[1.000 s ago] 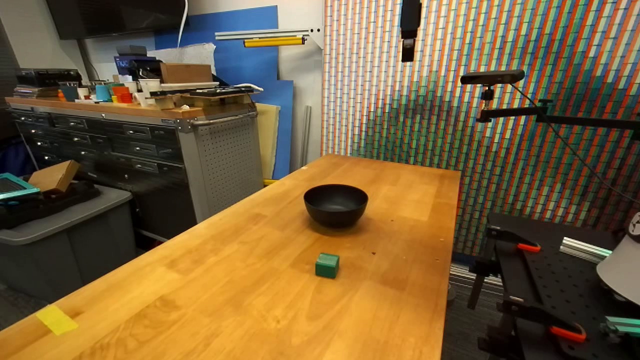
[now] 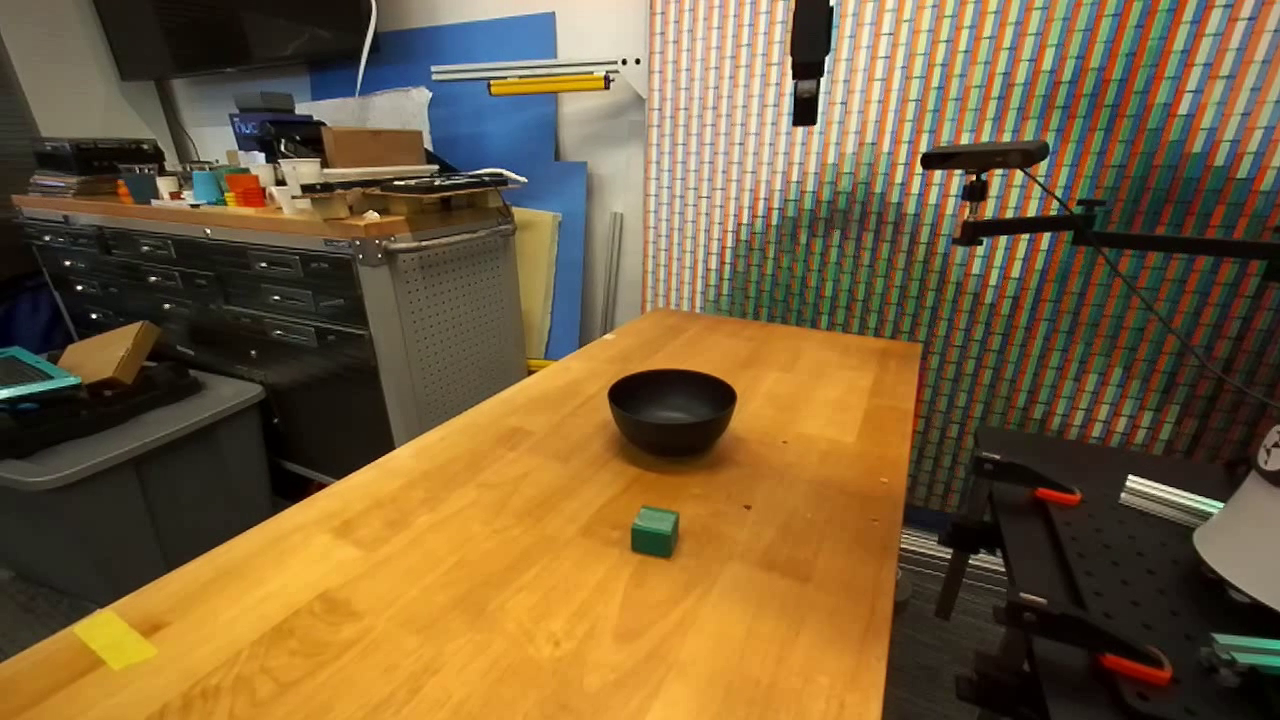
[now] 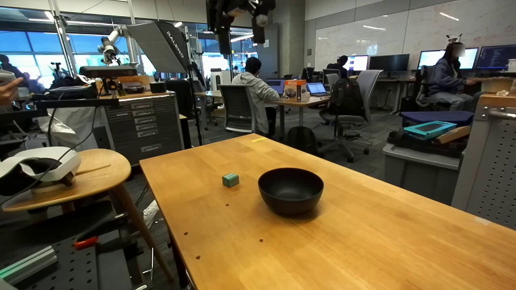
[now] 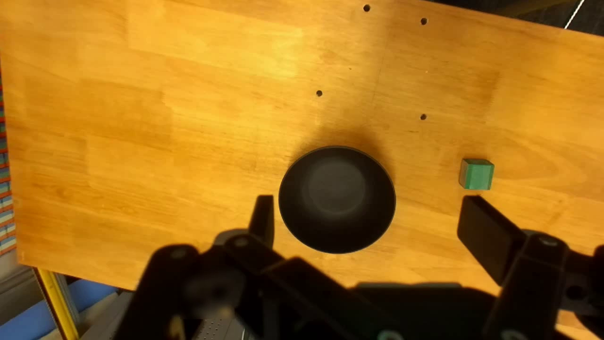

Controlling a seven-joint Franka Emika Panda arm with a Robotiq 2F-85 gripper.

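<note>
A small green cube rests on the wooden table, apart from a round black bowl. Seen from above in the wrist view, the bowl is empty, and the cube lies to its right. High over the table, my gripper is open, its fingers spread wide with nothing held. The second exterior view shows the gripper at the top edge, well above both the cube and the bowl. Only a finger shows at the top of the first exterior view.
Around the cube and bowl the wooden table is clear. A strip of yellow tape marks one edge. A camera on an arm stands beside the table, near a black perforated cart.
In the first exterior view the gripper finger has shifted slightly to the left. The cube and bowl have stayed in place.
</note>
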